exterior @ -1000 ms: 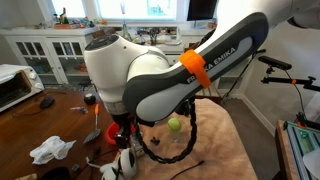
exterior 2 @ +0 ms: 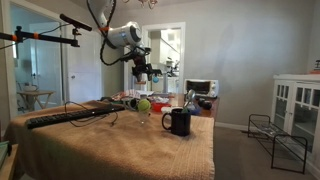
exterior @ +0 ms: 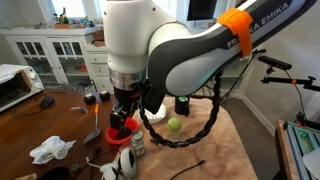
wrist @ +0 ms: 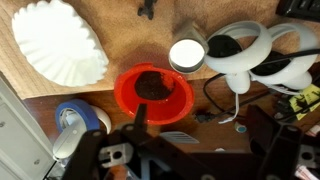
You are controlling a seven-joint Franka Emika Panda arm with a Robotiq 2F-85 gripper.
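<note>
My gripper (exterior 2: 154, 74) hangs above the table, fingers apart, with nothing visible between its fingers. Below it, a red bowl (wrist: 128, 96) with dark brown contents shows in the wrist view. A silvery round container (wrist: 186, 54) stands just beside the bowl. At upper left in that view lies a white fluted dish (wrist: 58, 40). In exterior view 1 the gripper partly blocks the red bowl (exterior: 112, 136); a green ball (exterior: 174, 125) sits atop a clear glass on the brown cloth. A black mug (exterior 2: 177, 122) stands toward the cloth's right edge in exterior view 2.
White rounded devices with dark cables (wrist: 236, 58) crowd the bowl's right side. A roll of blue tape (wrist: 76, 116) lies at lower left. A crumpled white cloth (exterior: 51, 150) and a black keyboard (exterior 2: 75, 116) also occupy the table. Brown cloth at the right front is mostly clear.
The arm has risen and shifted right in exterior view 1, its orange band moving up and right. More of the white dish behind the arm now shows. The table objects appear unmoved.
</note>
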